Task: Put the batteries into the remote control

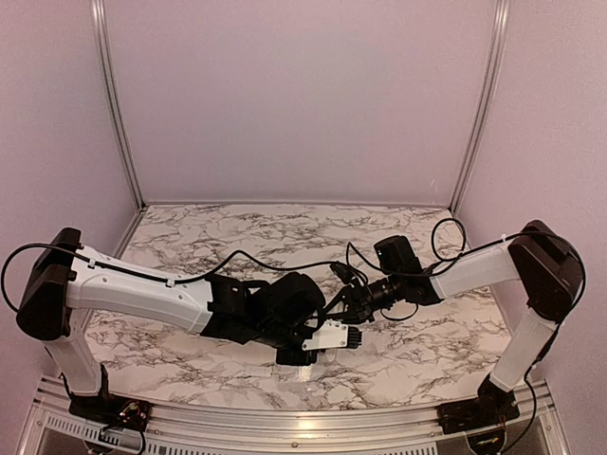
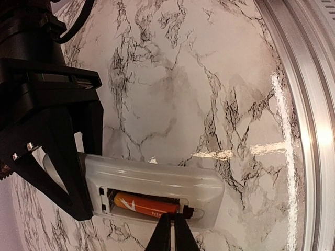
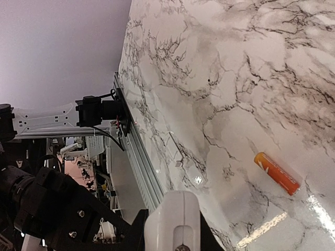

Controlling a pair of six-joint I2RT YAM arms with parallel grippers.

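A translucent white remote is held by my right gripper, shut on one end of it; in the right wrist view its white end (image 3: 172, 219) sits between the dark fingers. An orange battery (image 2: 144, 205) lies in the remote's open compartment. My left gripper is shut, its tips just at the battery's end by the compartment's edge, nothing visible between them. A second orange battery (image 3: 276, 172) lies loose on the marble table. In the top view both grippers meet at front centre, largely hiding the remote.
The metal rail (image 2: 314, 125) runs along the table's front edge, close by the grippers. The back of the marble table (image 1: 285, 227) is clear.
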